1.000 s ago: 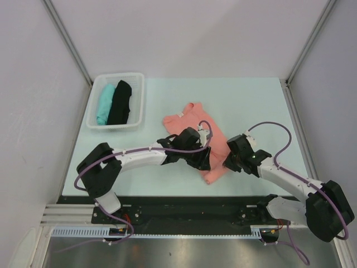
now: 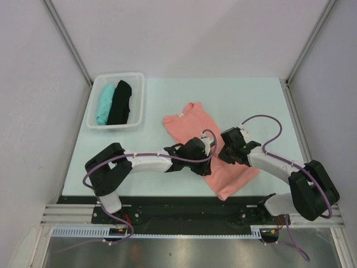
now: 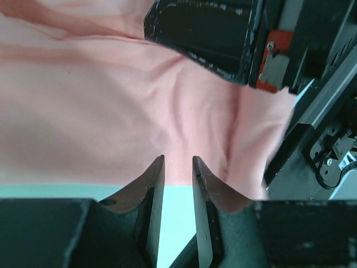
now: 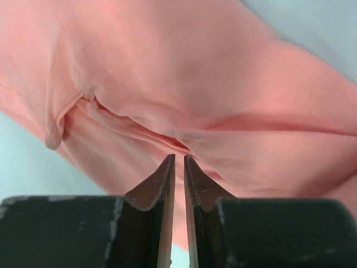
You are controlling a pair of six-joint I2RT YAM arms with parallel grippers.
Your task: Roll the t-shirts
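Observation:
A salmon-pink t-shirt [image 2: 188, 121] lies stretched from the table's middle to its front-right edge, where its lower part spreads in folds. My left gripper [image 2: 207, 164] is low over the shirt's middle; in the left wrist view its fingers [image 3: 150, 206] are closed, with pink fabric beneath and around them. My right gripper [image 2: 223, 156] is just right of it, also on the shirt. In the right wrist view its fingers [image 4: 196, 206] are together over creased fabric [image 4: 189, 84]. Whether cloth is pinched between either pair is hard to see.
A white bin [image 2: 114, 126] at the back left holds a teal roll [image 2: 105, 103] and a black roll [image 2: 120, 103]. The table [image 2: 240, 95] is bare at the back right and front left. Both arms take up the front.
The shirt's lower part has spread toward the front and right. My left gripper has shifted slightly toward the front; my right has moved back and to the left.

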